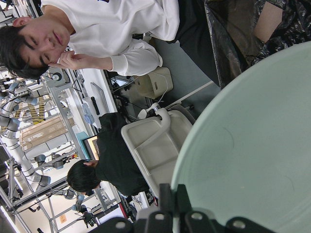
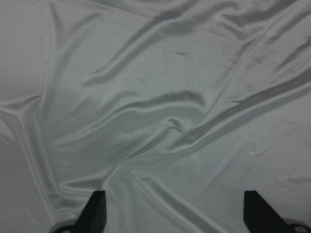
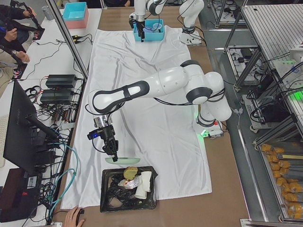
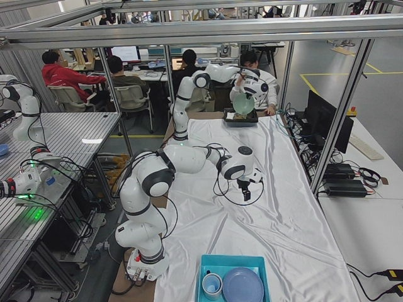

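My left gripper [image 3: 114, 156] is shut on the rim of a pale green plate [image 3: 124, 161], held tilted beside the black bin [image 3: 104, 198] at the far end in the camera right view; the plate [image 1: 248, 141] fills much of the left wrist view. The bin holds a black bag, crumpled wrappers, white paper-like items and a yellowish item. My right gripper [image 4: 244, 194] stands open over bare white cloth [image 2: 170, 77], with nothing between its fingers in the right wrist view.
A blue tray [image 4: 204, 264] with a blue plate [image 4: 242, 286] and a cup [image 4: 213, 286] sits at the other end of the table. A monitor [image 3: 19, 132] and cables line one side. The cloth's middle is clear. A person sits just beyond the bin.
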